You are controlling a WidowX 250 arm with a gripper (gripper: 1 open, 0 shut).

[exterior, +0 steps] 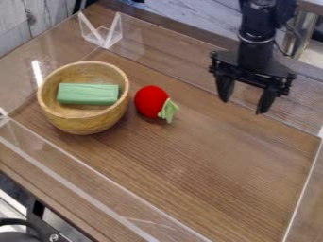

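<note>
A black robot arm hangs at the upper right, its gripper point(246, 90) low over the wooden table, two fingers spread apart with nothing visible between them. A red strawberry-like object with a green top point(153, 100) lies left of centre. A wooden bowl point(81, 119) on the left holds a green block point(86, 94).
The table point(190, 180) is clear across the front and right. A clear plastic piece point(101, 30) stands at the back left, and cables point(19, 229) show at the lower left corner.
</note>
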